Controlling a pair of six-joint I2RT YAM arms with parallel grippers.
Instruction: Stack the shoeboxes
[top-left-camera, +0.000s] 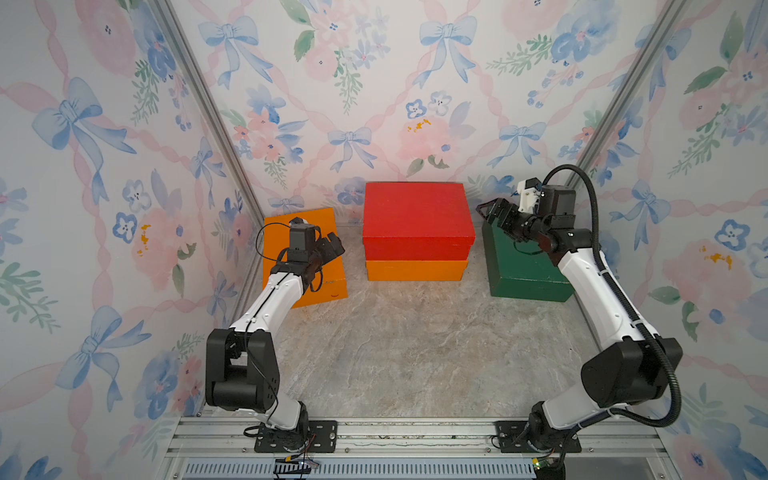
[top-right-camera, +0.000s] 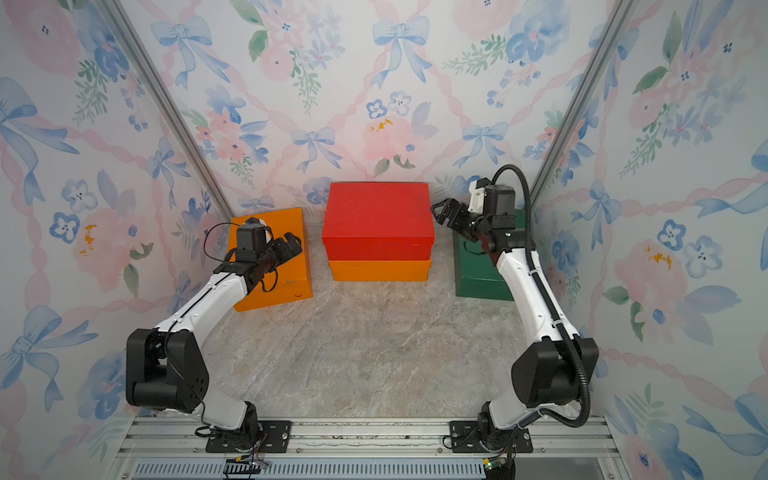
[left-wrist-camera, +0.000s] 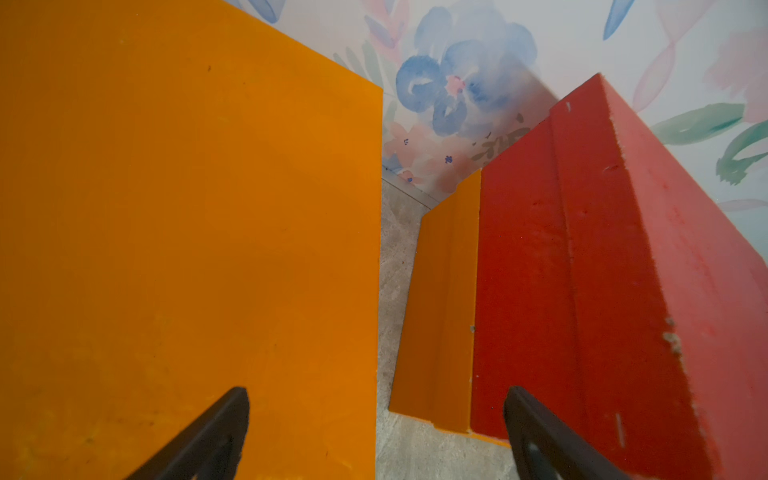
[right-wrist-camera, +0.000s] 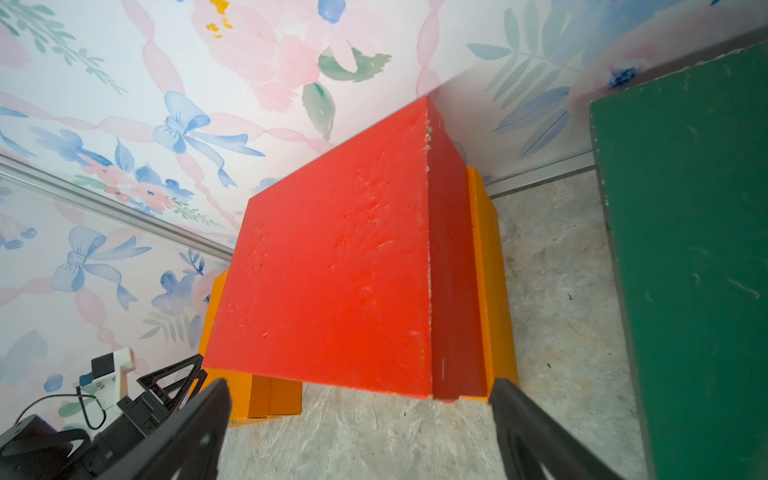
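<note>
A red shoebox (top-left-camera: 417, 216) rests on top of an orange shoebox (top-left-camera: 416, 270) at the back middle. Another orange shoebox (top-left-camera: 317, 294) lies at the left, turned slightly, partly hidden behind my left arm. At the right is a green shoebox (top-left-camera: 520, 276), partly covered by my right arm. My left gripper (top-left-camera: 332, 246) is open above the left orange box, and the left wrist view shows its fingers (left-wrist-camera: 220, 432) apart with nothing held. Between the red box and the green box, my right gripper (top-left-camera: 493, 212) hovers open and empty, its fingers (right-wrist-camera: 196, 428) spread in the right wrist view.
Grey floor (top-left-camera: 432, 352) is bare across the middle and front. A floral wall (top-left-camera: 416, 104) stands close behind the boxes, with side walls left and right. Narrow strips of floor separate the central stack from each side box.
</note>
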